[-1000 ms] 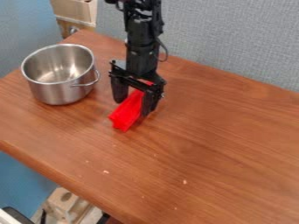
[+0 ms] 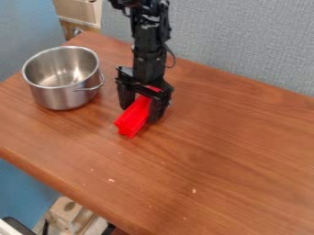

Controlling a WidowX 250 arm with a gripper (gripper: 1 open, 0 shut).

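My black gripper (image 2: 143, 101) reaches down from the top centre onto a red oblong object (image 2: 134, 123) lying on the wooden table. Its fingers are open, one on each side of the object's upper end, which they partly hide; whether they touch it I cannot tell. A steel pot (image 2: 61, 89) with a side handle stands just to the left.
The wooden table (image 2: 227, 161) is clear to the right and in front. A grey textured wall (image 2: 245, 46) rises behind it. Beyond the table's left edge are a blue surface and small wooden items low down.
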